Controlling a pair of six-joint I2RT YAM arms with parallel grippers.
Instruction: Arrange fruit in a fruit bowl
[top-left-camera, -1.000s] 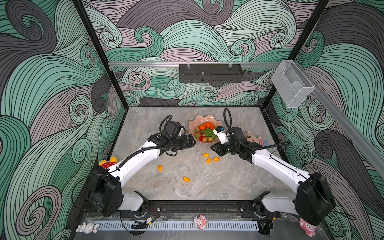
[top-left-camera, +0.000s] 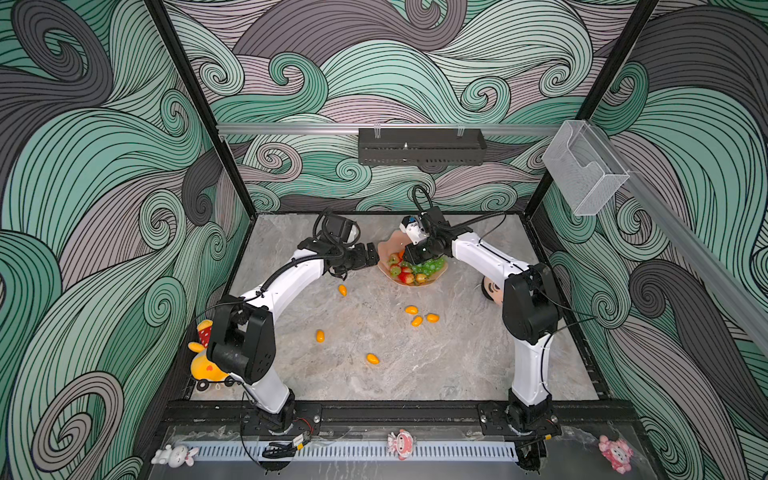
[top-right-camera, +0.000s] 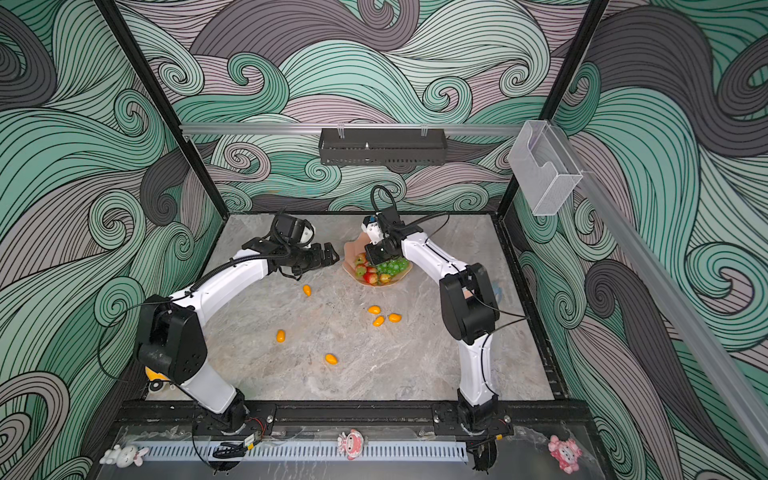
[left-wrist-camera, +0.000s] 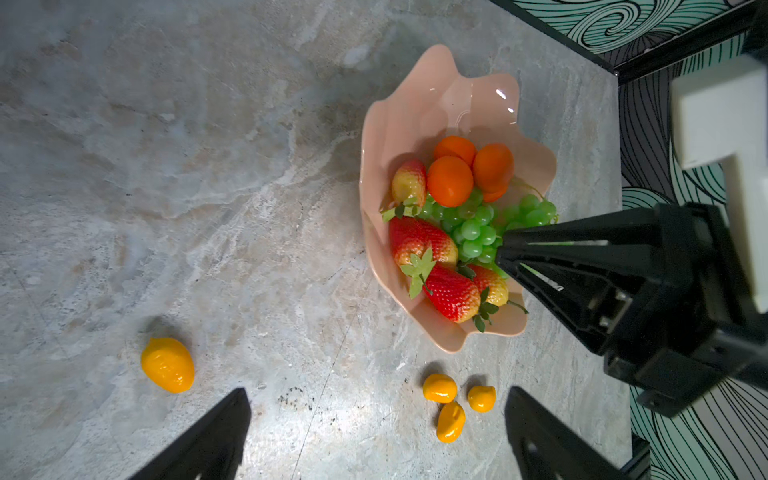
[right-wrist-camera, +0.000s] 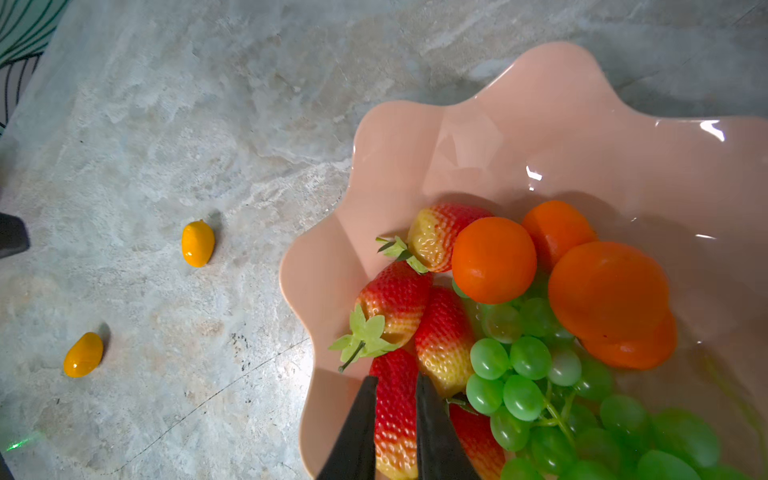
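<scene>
The pink scalloped bowl (right-wrist-camera: 496, 144) holds strawberries (right-wrist-camera: 400, 304), oranges (right-wrist-camera: 492, 256) and green grapes (left-wrist-camera: 472, 236). My right gripper hangs over the strawberry and grape side, its fingertips close together in the right wrist view; I cannot tell what, if anything, is between them. My left gripper stands open left of the bowl, above the table, with nothing between its fingers. Several small yellow fruits (left-wrist-camera: 166, 364) lie loose on the table in front of and left of the bowl.
A yellow toy (top-left-camera: 206, 368) sits at the left edge, and a round toy (top-left-camera: 492, 289) at the right, partly behind my right arm. The grey table (top-left-camera: 280, 232) is clear at the back left. A wire basket (top-left-camera: 584, 168) hangs on the right rail.
My right gripper has moved back and left, from in front of the bowl to over it. My left gripper has moved back and left, away from the bowl.
</scene>
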